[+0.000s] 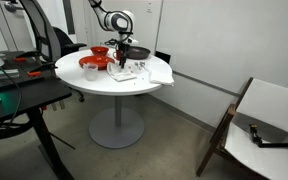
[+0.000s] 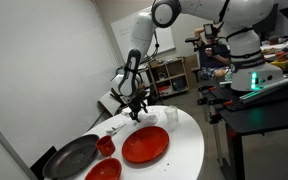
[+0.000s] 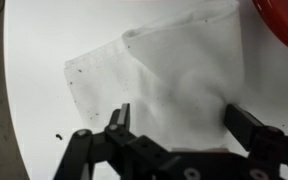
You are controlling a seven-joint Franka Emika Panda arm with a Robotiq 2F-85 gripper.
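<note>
A white cloth [image 3: 174, 80], partly folded over, lies on the white round table [image 1: 79, 80] with small dark crumbs on and around it. Over its near part, my gripper stands open, its two fingers [image 3: 241, 122] wide apart. Nothing is held between them. The first exterior view has the gripper [image 1: 121, 63] low above the crumpled cloth [image 1: 124, 73]. Seen from the other side, the gripper [image 2: 135, 114] is beside the cloth [image 2: 147, 120]; contact cannot be made out.
A red plate [image 2: 145, 145], a red cup [image 2: 105, 146], a red bowl [image 2: 104, 171] and a black pan [image 2: 69, 158] share the table with a clear cup [image 2: 172, 115]. Another white cloth [image 1: 159, 77] lies near the right edge.
</note>
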